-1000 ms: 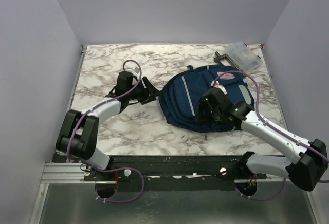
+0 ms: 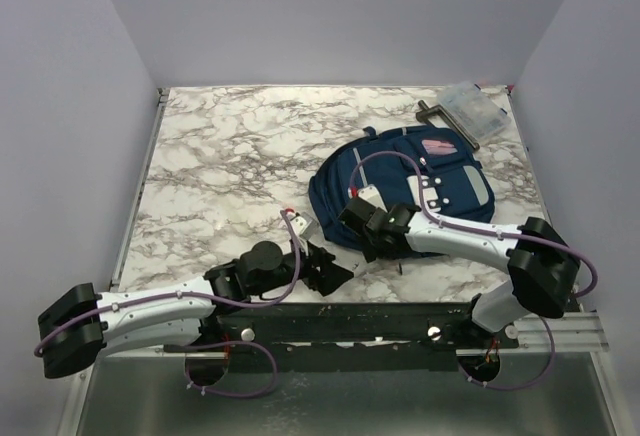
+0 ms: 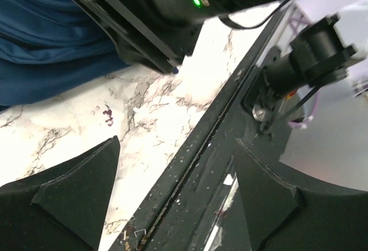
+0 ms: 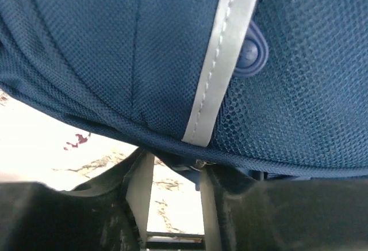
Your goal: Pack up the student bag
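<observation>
The navy student backpack (image 2: 452, 171) lies flat on the marble table at the right. My right gripper (image 2: 375, 241) is low at the bag's front-left edge; in the right wrist view its blurred fingertips (image 4: 138, 187) meet the fabric edge below a reflective strip and a zipper pull (image 4: 248, 52). Whether it holds the fabric I cannot tell. My left gripper (image 2: 335, 274) is over the front table edge just left of the bag, its fingers apart with nothing between them in the left wrist view, where the right gripper appears above.
A clear plastic case (image 2: 474, 108) and a dark metal bar (image 2: 425, 113) lie at the back right. The left half of the marble table (image 2: 230, 136) is bare. Both arms are close together near the front edge.
My left gripper has come from the bag's left side toward the front edge and right. My right gripper has moved left along the bag's front. The bag looks largely unchanged.
</observation>
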